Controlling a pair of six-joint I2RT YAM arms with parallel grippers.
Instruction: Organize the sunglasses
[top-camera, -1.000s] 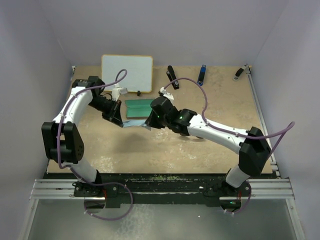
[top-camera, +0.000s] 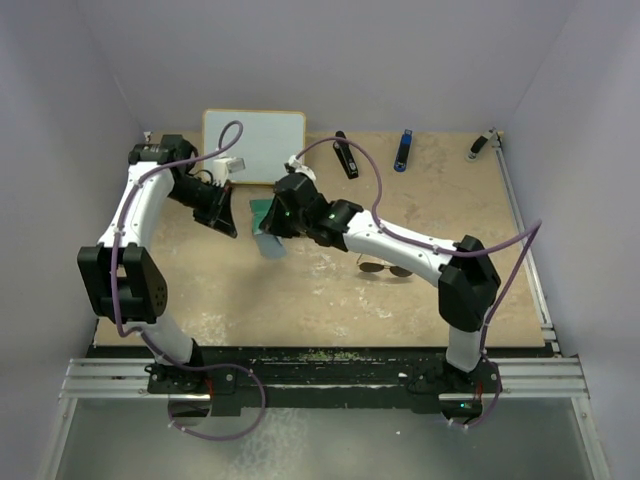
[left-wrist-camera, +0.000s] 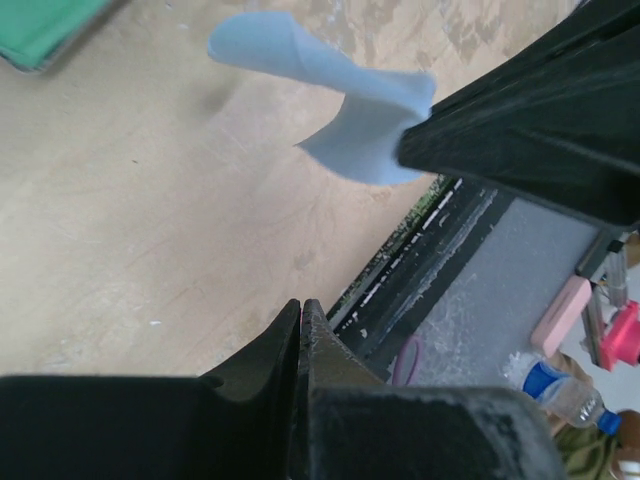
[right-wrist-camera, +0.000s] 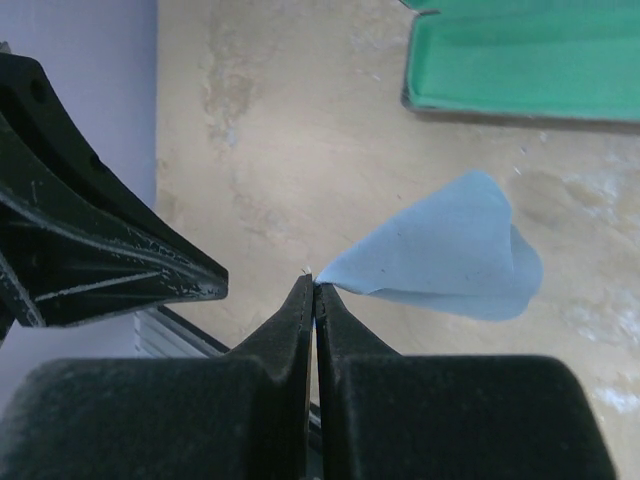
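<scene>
A light blue cloth (top-camera: 271, 247) (left-wrist-camera: 360, 130) (right-wrist-camera: 440, 250) hangs from my right gripper (top-camera: 267, 225), which is shut on one end of it. My left gripper (top-camera: 229, 229) is shut just left of the cloth, with nothing visible between its tips. The green case (top-camera: 258, 206) (left-wrist-camera: 25, 30) (right-wrist-camera: 520, 60) lies behind the cloth, partly hidden by the right gripper. A pair of sunglasses (top-camera: 398, 271) lies on the table below the right arm.
A white board (top-camera: 254, 145) stands at the back left. A black case (top-camera: 347, 158), a blue object (top-camera: 404, 150) and a small dark item (top-camera: 478, 145) lie along the back. The front of the table (top-camera: 250, 310) is clear.
My right gripper has moved left and back with the cloth, which now covers part of the case's area in the top view. My left gripper has drawn back slightly from where it met the cloth.
</scene>
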